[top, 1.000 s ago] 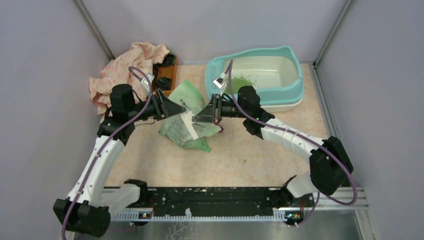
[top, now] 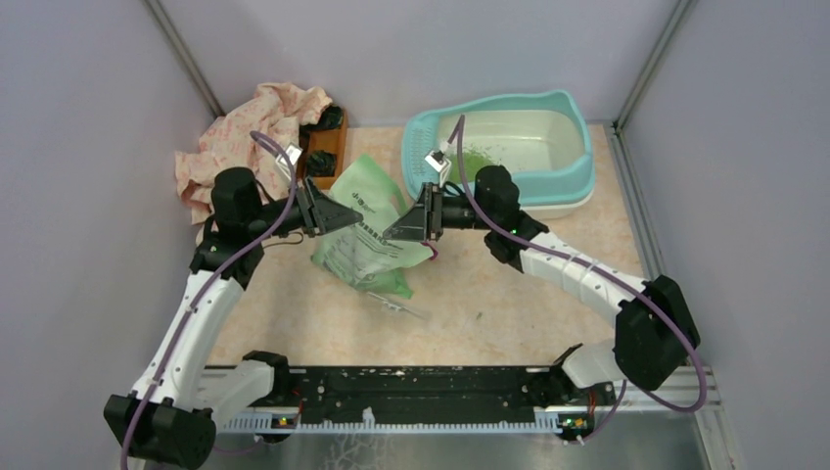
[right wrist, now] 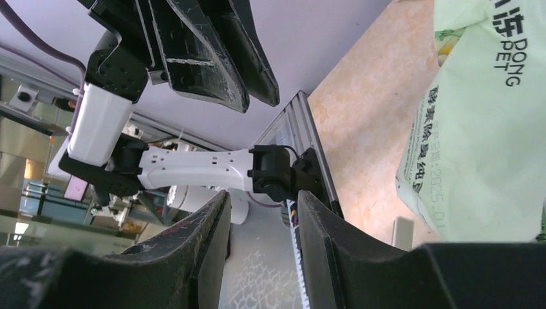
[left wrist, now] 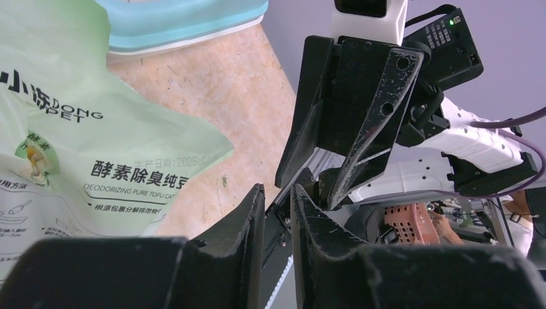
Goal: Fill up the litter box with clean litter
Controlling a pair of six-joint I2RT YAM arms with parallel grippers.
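The green tofu litter bag (top: 367,255) lies crumpled on the table between the arms, its printed face up, also filling much of both wrist views. My left gripper (top: 354,219) hovers over it; its fingertips are close together, and nothing clearly shows between them. My right gripper (top: 390,233) faces it a short way off, also above the bag, fingers apart in the left wrist view. A thin pale object (top: 396,306) is falling onto the table in front of the bag. The teal litter box (top: 554,186) at the back right has some green litter (top: 475,162) in it.
A wooden tray (top: 327,142) with dark bags and a pink patterned cloth (top: 225,157) sit at the back left. The table's front and right parts are mostly clear. A metal rail edges the front.
The pale strip that was between the grippers is gone from there, and is now falling in front of the bag. My right gripper has shifted slightly right.
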